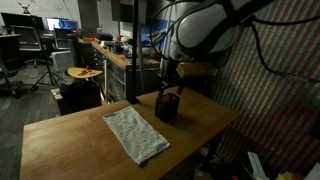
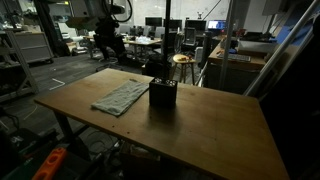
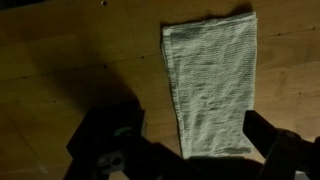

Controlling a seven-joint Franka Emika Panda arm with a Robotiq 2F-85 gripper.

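A pale cloth lies flat on the wooden table; the second exterior view shows the same cloth, and in the wrist view the cloth fills the middle. Beside it stands a black box, also seen as a dark box whose top holds things too small to make out. Above the table my gripper points down, open and empty, near the box in the first exterior view. Dark fingers show at the wrist view's lower edge; whether the dark shape at left includes the box is unclear.
Much of the wooden table is bare. A dark vertical post rises at the table's far side. Desks, chairs and a round stool stand in the background, beyond the table.
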